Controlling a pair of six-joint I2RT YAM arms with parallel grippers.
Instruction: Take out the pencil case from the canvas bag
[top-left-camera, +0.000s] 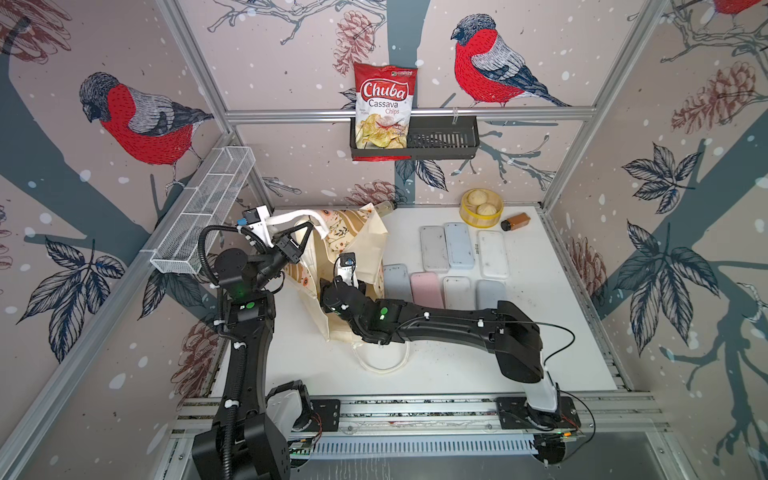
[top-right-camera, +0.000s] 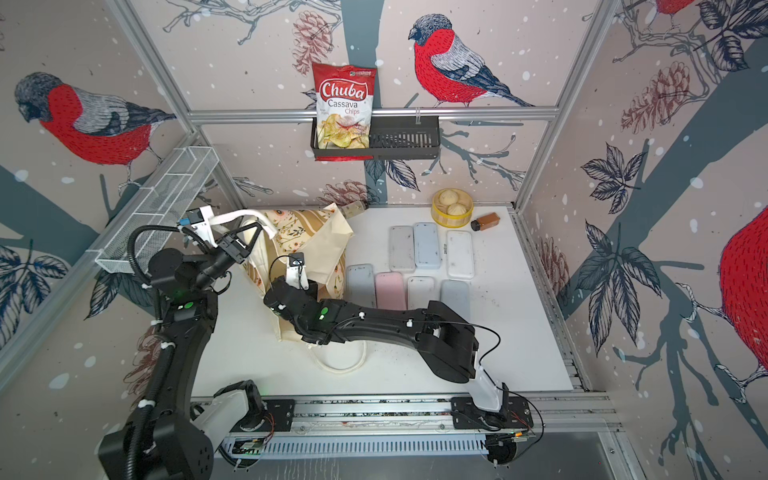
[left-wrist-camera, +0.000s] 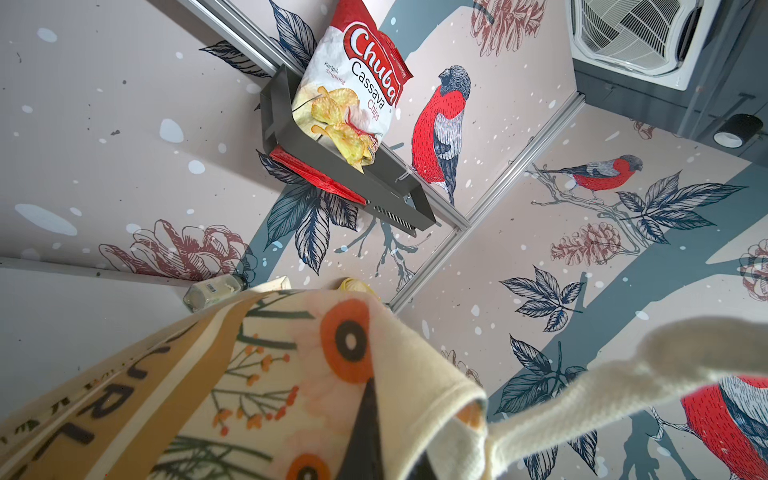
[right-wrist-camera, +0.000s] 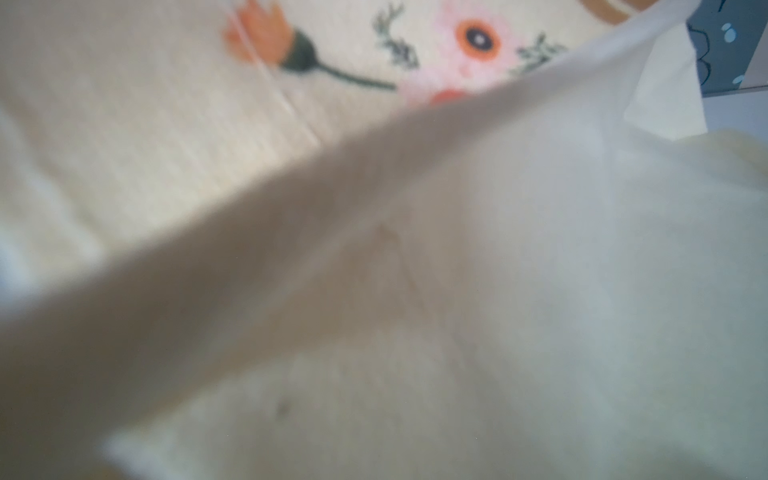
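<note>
The cream canvas bag (top-left-camera: 364, 240), with a floral print on its outside, stands on the left of the table. My left gripper (top-left-camera: 300, 244) is shut on the bag's rim near a white strap (left-wrist-camera: 600, 376), holding that side up. My right gripper (top-left-camera: 328, 292) is down inside the bag's mouth; its fingers are hidden in both top views, and the right wrist view shows only blurred cream cloth and printed flowers (right-wrist-camera: 478, 38). The inside of the bag, and any pencil case in it, is hidden by the right arm and the cloth.
Several flat cases (top-left-camera: 433, 248) lie in rows to the right of the bag. A yellow steamer with buns (top-left-camera: 480, 208) and a small brown object (top-left-camera: 516, 221) sit at the back right. A chips bag (top-left-camera: 384, 108) stands in a wall basket; a wire shelf (top-left-camera: 200, 208) hangs at left.
</note>
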